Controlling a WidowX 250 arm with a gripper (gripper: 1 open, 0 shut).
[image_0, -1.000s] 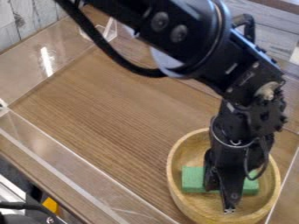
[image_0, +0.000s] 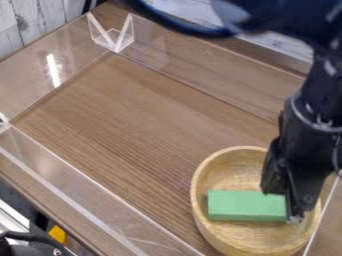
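Observation:
A wooden bowl (image_0: 219, 170) sits at the bottom right of the camera view, with a green rectangular block (image_0: 243, 206) lying in it. My dark gripper (image_0: 291, 196) hangs over the right part of the bowl, large in the frame, just right of and above the block. Its fingertips are dark and partly blend together; I see nothing held between them.
The wooden tray floor (image_0: 134, 110) is clear to the left and behind the bowl. Clear plastic walls edge it at left and front, with a clear bracket (image_0: 112, 38) at the back left.
The arm has risen toward the camera and right, uncovering more of the green block, which lies in the bowl. The upper arm has shifted right along the top of the view.

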